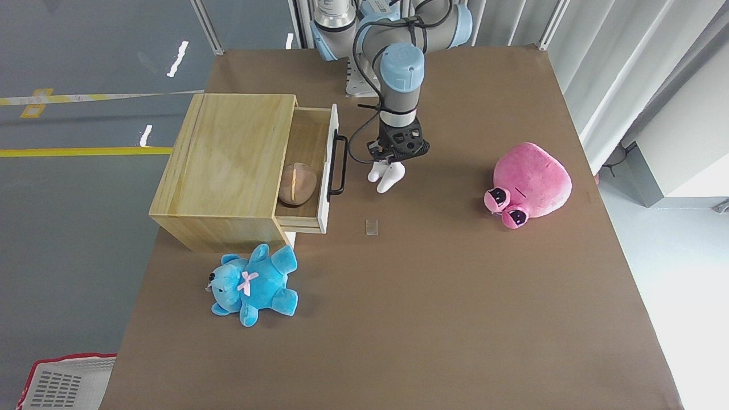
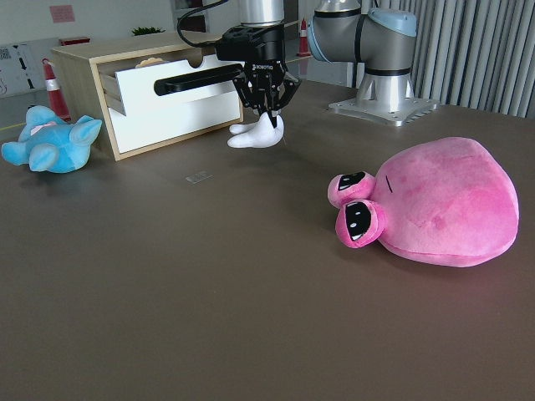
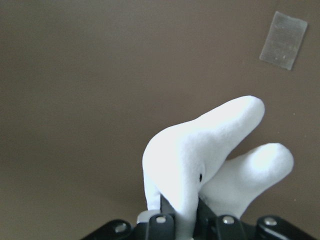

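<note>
A white plush toy with long floppy ends (image 1: 387, 176) (image 2: 256, 134) (image 3: 177, 160) is pinched in my gripper (image 1: 390, 158) (image 2: 269, 104), which is shut on it and hangs just right of the open wooden drawer. In the wrist view the toy's soft body bulges around the black fingers, and its long ends reach toward the upper right. The fingertips are mostly hidden by the fabric.
The drawer cabinet (image 1: 225, 150) has a round tan object (image 1: 297, 184) in its drawer. A blue teddy (image 1: 263, 287) lies in front of it, a pink plush (image 1: 529, 179) at the right. The table's front half (image 1: 444, 328) is clear except for the blue teddy at the left.
</note>
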